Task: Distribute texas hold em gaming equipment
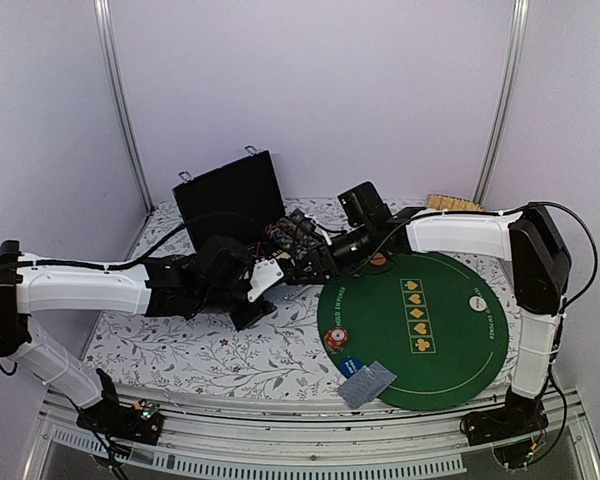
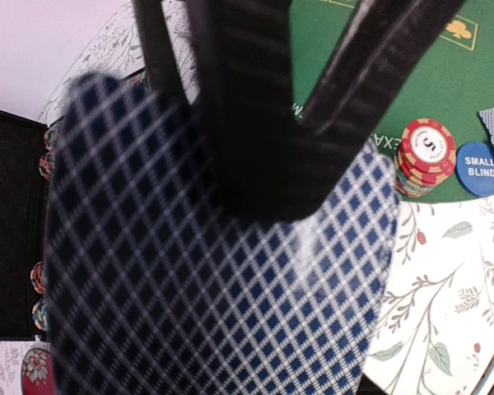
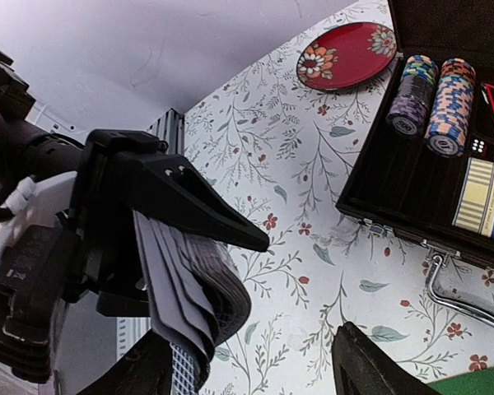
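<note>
Blue checkered playing cards fill the left wrist view, held in my left gripper near the middle of the table; in the right wrist view they appear as a fanned stack. My right gripper is close beside it, its fingers at the bottom of the right wrist view, part open; whether they touch cards is unclear. The green poker mat carries a red chip stack, a blue small blind button and two cards near its front left.
An open black chip case stands at the back left, holding chip stacks. A red floral plate lies beside it. A wooden rack is at the back right. The front left of the table is otherwise clear.
</note>
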